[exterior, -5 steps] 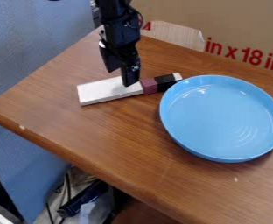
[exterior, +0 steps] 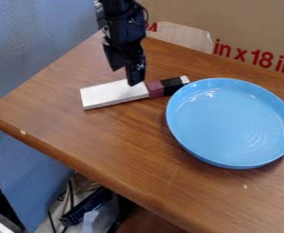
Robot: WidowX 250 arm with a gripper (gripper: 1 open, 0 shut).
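My black gripper (exterior: 125, 65) hangs at the top centre, its fingertips just above a long flat white bar (exterior: 106, 95) lying on the wooden table. The bar's right part has a maroon section and a black one, with a pale tip. Whether the fingers touch the bar, and how far apart they stand, is unclear. A light blue plate (exterior: 229, 123) lies to the right of the bar.
A cardboard box (exterior: 236, 27) with red lettering stands behind the table. The table's left and front left (exterior: 84, 146) are bare, with the edge dropping to clutter on the floor.
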